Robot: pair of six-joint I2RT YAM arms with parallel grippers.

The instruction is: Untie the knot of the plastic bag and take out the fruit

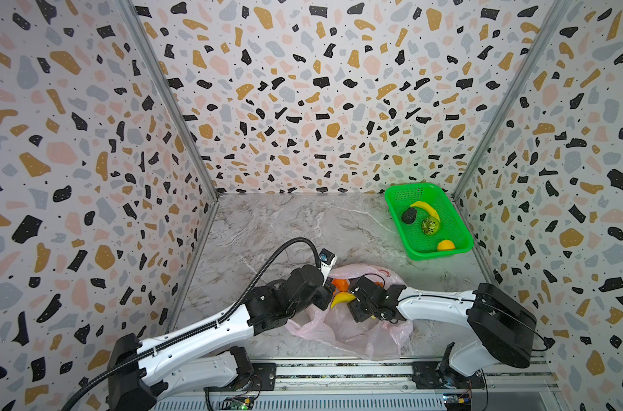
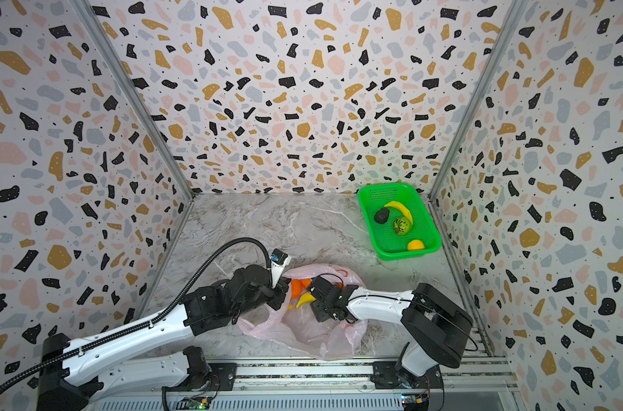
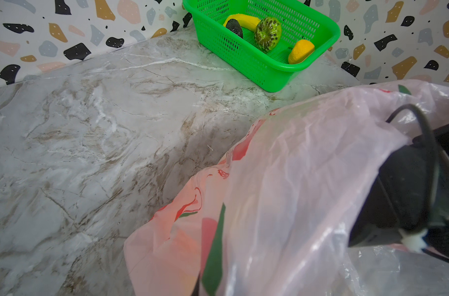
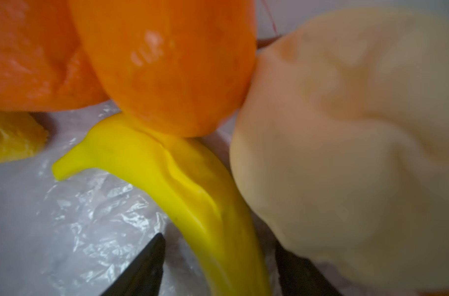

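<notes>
The pink plastic bag (image 1: 349,335) lies open at the front centre. Inside are a banana (image 4: 175,187), orange fruits (image 4: 165,64), a pale round fruit (image 4: 347,162) and a yellow piece (image 4: 12,135). My right gripper is down in the bag, open, its fingertips either side of the banana. My left gripper (image 1: 321,294) is at the bag's left rim; in the left wrist view the plastic hides most of its fingers, and it looks shut.
A green basket (image 1: 421,246) at the back right holds a banana, an avocado, a green patterned fruit and a yellow fruit. The table (image 1: 284,219) is clear at the back left and middle.
</notes>
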